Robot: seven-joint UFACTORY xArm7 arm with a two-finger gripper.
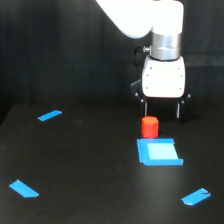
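Observation:
A small red block [150,127] sits on the dark table, just behind the blue-edged white square [162,151]. Above and behind the block hangs my gripper [162,108], below its white hand. Its dark fingers stand apart, and nothing shows between them. Against the dark background their tips are hard to make out. The block lies lower in the view and left of the gripper's middle. Whether a finger is touching it cannot be told.
Blue tape strips mark the table at far left [49,115], near left [24,189] and near right [196,197]. The left and middle of the table are bare. A dark curtain [60,50] hangs behind.

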